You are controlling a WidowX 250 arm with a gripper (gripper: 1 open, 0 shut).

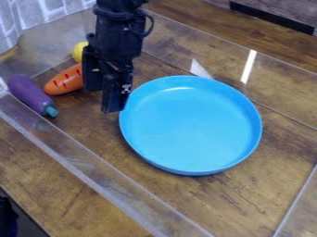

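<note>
My black gripper [107,85] hangs over the wooden surface just left of the blue plate [188,125], its fingers apart and open, with no object seen held between them. An orange carrot [65,81] lies left of the gripper, and a purple eggplant [30,94] lies further left. A yellow object [81,52] is partly hidden behind the arm.
The wooden table [148,199] is bare in the foreground and to the right of the plate. Transparent edges run along the left and lower left, and a dark edge is at the top right.
</note>
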